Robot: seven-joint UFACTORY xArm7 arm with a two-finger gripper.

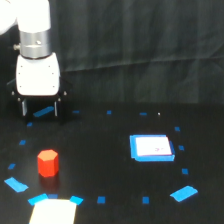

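Note:
A red hexagonal block (48, 163) stands on the black surface at the lower left. To the right lies a flat white rectangle (153, 146) with a blue border. My gripper (41, 106) hangs at the upper left, behind the red block and apart from it in the picture. Its dark fingers are spread wide at the two ends of the white hand, and nothing shows between them.
A pale square (53, 211) with blue tape at its corners lies at the bottom edge, in front of the red block. Several blue tape pieces mark the black surface. Its middle is clear, and a dark curtain (140, 50) hangs behind.

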